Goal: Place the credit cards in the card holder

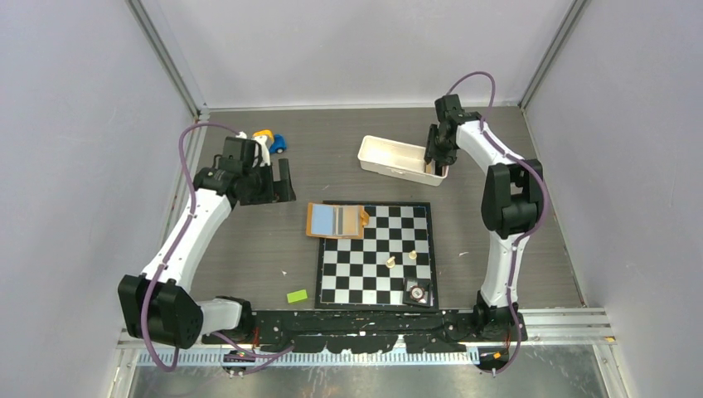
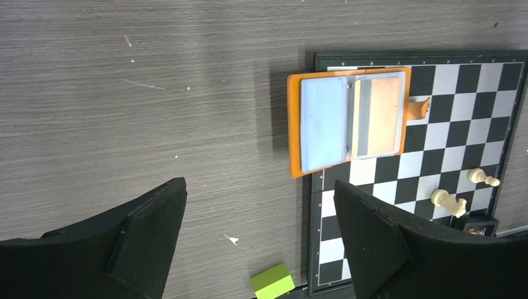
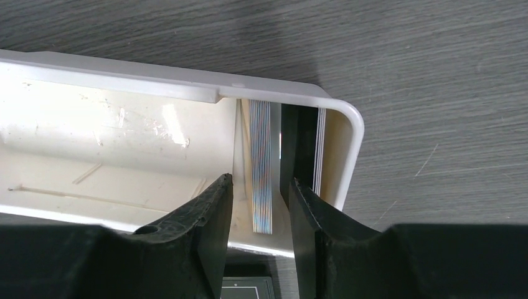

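The open orange card holder lies flat, partly over the chessboard's upper left corner. A blue panel fills its left side, and a tan card with a grey stripe shows on its right. My left gripper hangs open left of the holder, nothing between its fingers. In the right wrist view, a stack of thin cards stands on edge in the white bin, near its right end. My right gripper is part open over the bin, one finger to either side of the stack, without visible contact.
The chessboard carries two pale chess pieces and a small dark box. A toy truck sits behind the left gripper. A green block lies near the front. Dark items stand at the bin's right end.
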